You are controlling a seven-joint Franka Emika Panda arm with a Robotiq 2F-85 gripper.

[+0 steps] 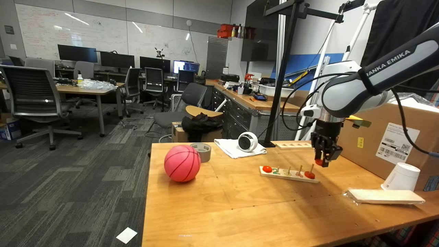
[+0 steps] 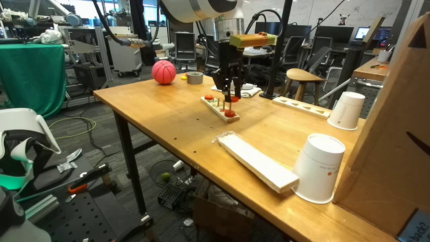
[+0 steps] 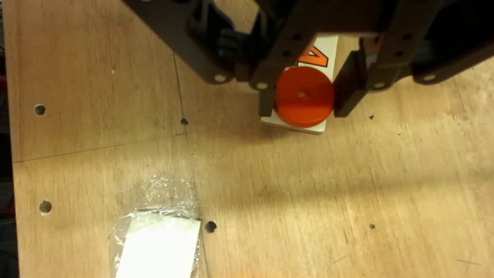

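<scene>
My gripper [image 1: 322,160] is shut on a red ring [image 3: 303,104], which lies flat between the finger pads in the wrist view. Below it is a pale wooden peg board [image 1: 284,174] with upright pegs in a row. A second red ring [image 1: 309,175] sits low around the peg at one end, and another red ring [image 1: 267,169] rests at the opposite end. From exterior view 2, the held ring appears just above the top of the end peg [image 2: 230,106]. Whether the peg's tip enters its hole is unclear.
A plastic-wrapped pale board [image 2: 258,161] lies near an upturned white cup [image 2: 320,169] and a large cardboard box [image 1: 370,136]. Toward the far end are a pink ball [image 1: 182,163], a tape roll [image 1: 202,151] and a white cloth [image 1: 230,147]. The table's front middle is clear.
</scene>
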